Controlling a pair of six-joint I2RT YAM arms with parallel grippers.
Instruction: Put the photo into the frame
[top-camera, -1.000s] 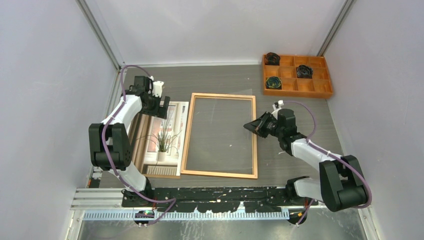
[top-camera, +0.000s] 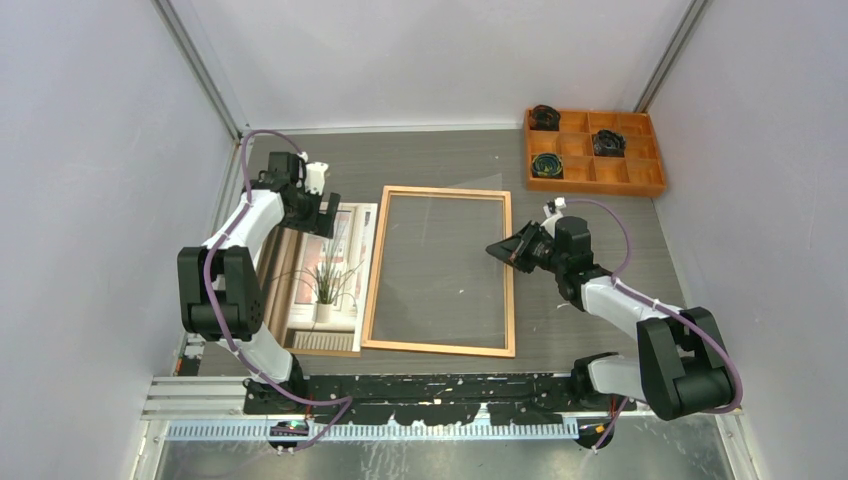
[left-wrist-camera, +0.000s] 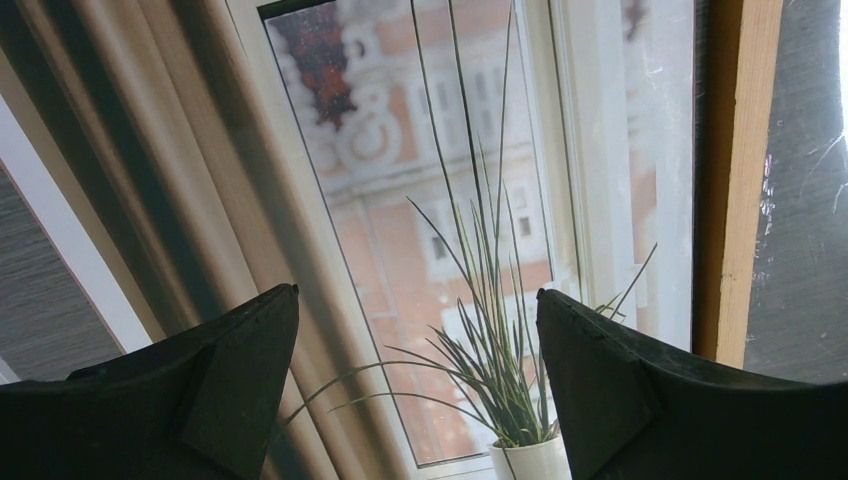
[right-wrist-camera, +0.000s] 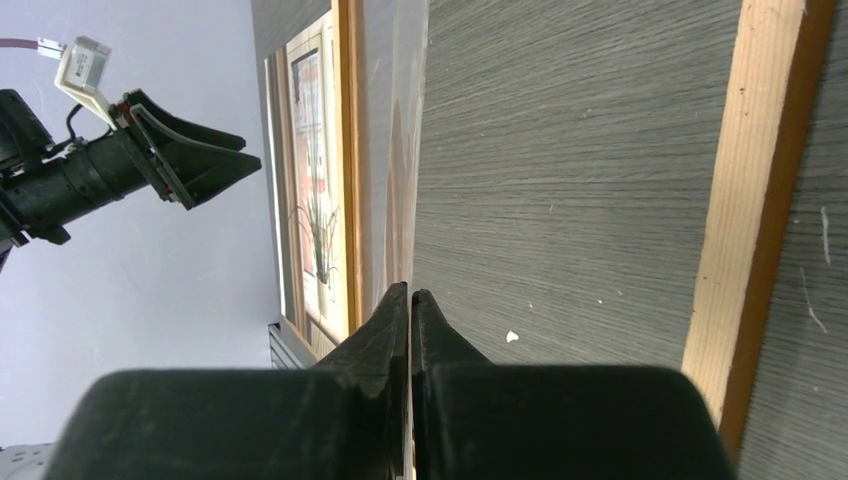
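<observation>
The photo of a potted plant by a window (top-camera: 325, 290) lies flat on the table, left of the wooden frame (top-camera: 513, 300). Over its upper part, my left gripper (top-camera: 328, 216) stands open; in the left wrist view the photo (left-wrist-camera: 420, 230) shows behind its parted fingers. My right gripper (top-camera: 498, 253), above the frame's right side, is shut on a thin clear sheet (right-wrist-camera: 385, 130), whose edge runs down between its fingertips. A corner of this sheet (top-camera: 480, 183) pokes past the frame's top edge. The grey tabletop shows through the frame.
An orange compartment tray (top-camera: 610, 187) with several dark coiled bundles stands at the back right. Bare table (top-camera: 430, 160) lies behind the frame. White walls close in the left, back and right sides.
The clear sheet's corner reaches slightly farther past the frame's top edge than before. My right gripper has shifted very little; left arm, photo and frame have stayed in place.
</observation>
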